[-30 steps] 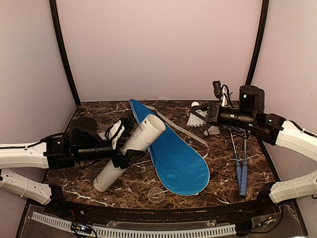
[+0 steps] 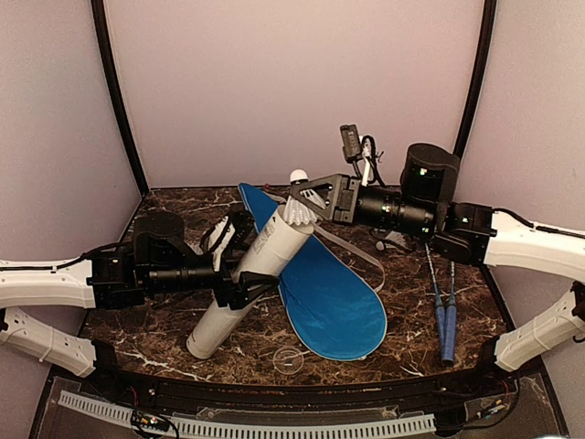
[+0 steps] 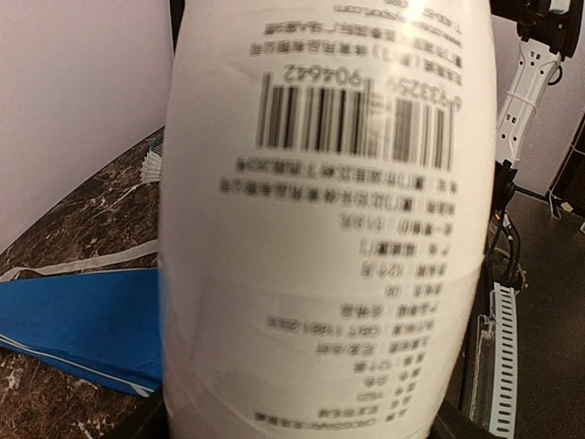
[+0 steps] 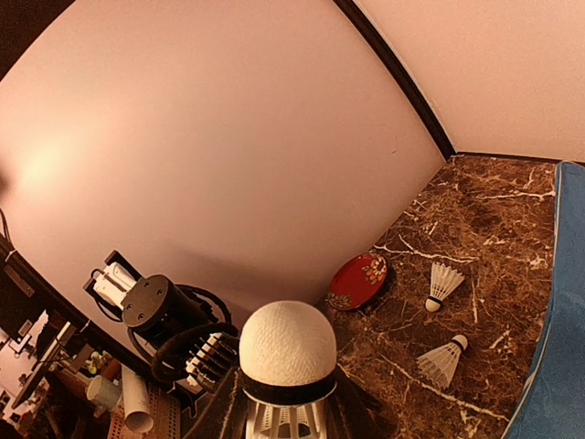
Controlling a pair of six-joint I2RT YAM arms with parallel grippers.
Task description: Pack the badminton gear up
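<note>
My left gripper (image 2: 251,285) is shut on the white shuttlecock tube (image 2: 211,329), which it holds tilted, upper end toward the back right; the printed tube (image 3: 324,229) fills the left wrist view. My right gripper (image 2: 309,192) is shut on a shuttlecock (image 4: 287,343), cork up, its feather skirt at the tube's upper end; whether it is inside cannot be told. The blue bag (image 2: 334,320) lies beneath. Two rackets (image 2: 446,329) lie at the right. Loose shuttlecocks (image 4: 441,284) lie on the table.
A red plate (image 4: 356,279) is by the wall in the right wrist view. A clear round lid (image 2: 288,362) lies at the front centre. Pale walls enclose the table on three sides.
My right gripper has risen and moved left with the shuttlecock to the tube's upper end. The tube has shifted slightly right in my left gripper.
</note>
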